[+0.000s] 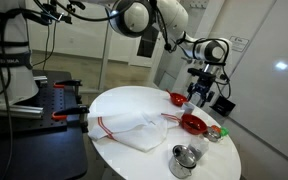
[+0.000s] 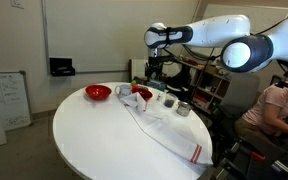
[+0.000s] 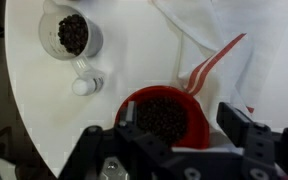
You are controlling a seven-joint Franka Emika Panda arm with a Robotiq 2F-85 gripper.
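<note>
My gripper is open, its two dark fingers spread over a red bowl [image 3: 136,100] in the wrist view. Dark bean-like pieces [image 3: 162,118] lie inside that bowl. Exterior view 1 places the gripper [image 1: 209,98] above and a little behind the near red bowl [image 1: 193,125]. Nothing shows between the fingers. A clear cup [image 3: 52,32] with dark beans and a pale-ended handle stands at the upper left of the wrist view. Beside the bowl lies a white cloth [image 3: 274,60] with a red stripe; it also shows spread out in exterior view 1.
Another red bowl [image 2: 98,92] stands farther off on the round white table [image 2: 94,140]. A metal pot [image 1: 185,158] sits near the table's edge. Much of the table's left side is bare in exterior view 2. A person [image 2: 269,110] sits at the right.
</note>
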